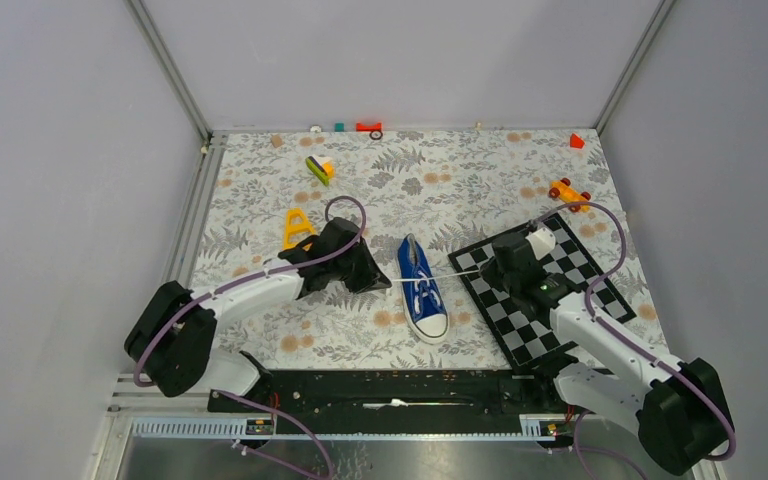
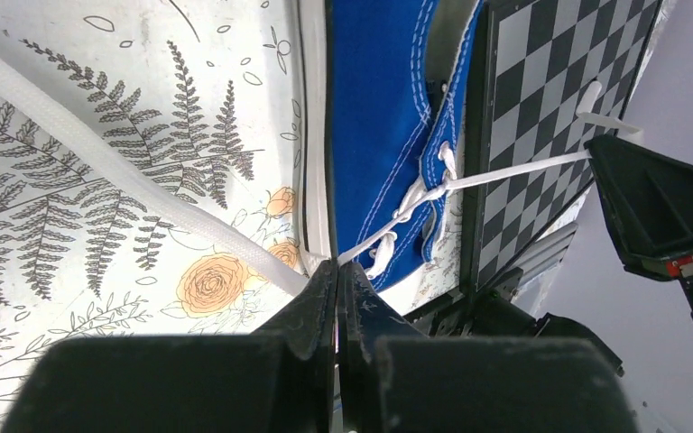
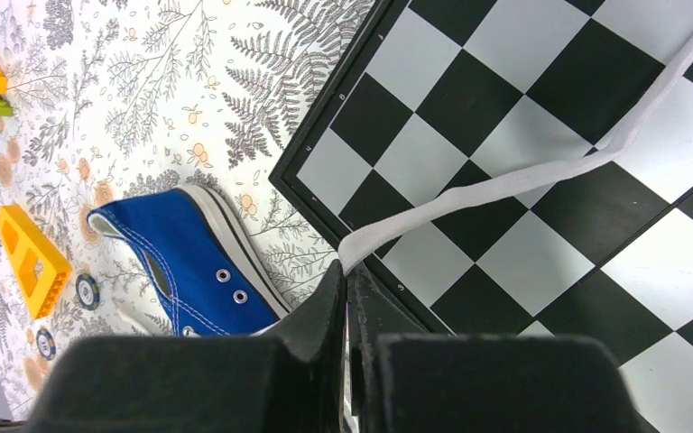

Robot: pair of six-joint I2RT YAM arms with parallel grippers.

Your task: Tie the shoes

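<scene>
A blue sneaker (image 1: 419, 290) with a white toe cap lies in mid-table, its toe toward the front edge. White lace (image 2: 514, 170) runs taut across it from one gripper to the other, with a small crossing or knot over the eyelets. To the left of the shoe, my left gripper is shut on one lace end, whose tail trails off over the cloth. My right gripper, over the chessboard on the right side, is shut on the other end; its tail (image 3: 505, 187) hangs above the squares.
A chessboard (image 1: 600, 310) fills the right side of the table under my right arm. Left of the shoe sits a yellow toy piece (image 1: 297, 228). Toy blocks (image 1: 318, 170) and an orange toy car (image 1: 568, 194) lie farther back. The back edge near the centre has a few small toy pieces on it.
</scene>
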